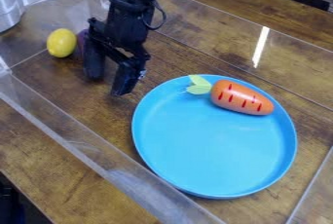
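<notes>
My black gripper (112,60) is low over the wooden table at the upper left, its fingers apart. Behind it is a purple object (82,39), mostly hidden by the gripper; I cannot tell whether they touch. A yellow lemon-like object (61,43) lies just left of it. To the right, a blue plate (208,155) holds an orange toy carrot (240,98) with a pale green top near its back edge.
A clear transparent edge runs along the left and bottom of the work area. The table (208,23) is clear at the back right. A white object sits in the top left corner.
</notes>
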